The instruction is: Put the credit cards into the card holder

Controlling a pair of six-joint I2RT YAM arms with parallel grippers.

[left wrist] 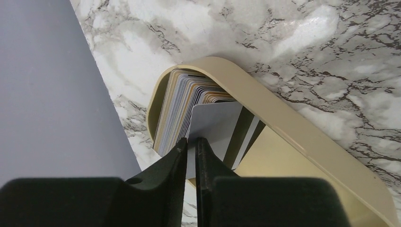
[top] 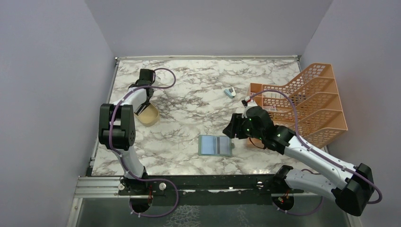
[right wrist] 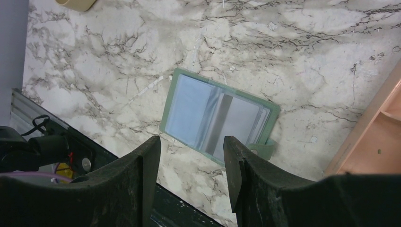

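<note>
A beige oval box at the left of the table holds a tight stack of cards. One grey card, with a dark stripe, stands tilted away from that stack. My left gripper is over the box, its fingertips close together around this card's near edge; whether they clamp it cannot be told. The green-edged card holder lies open flat near the front. A pale card with a dark strip shows in its right half. Above the holder's back right corner, my right gripper is open and empty.
An orange tiered rack fills the right side behind the right arm. A small blue and white object lies at the back right. Open marble table stretches between the box and the holder.
</note>
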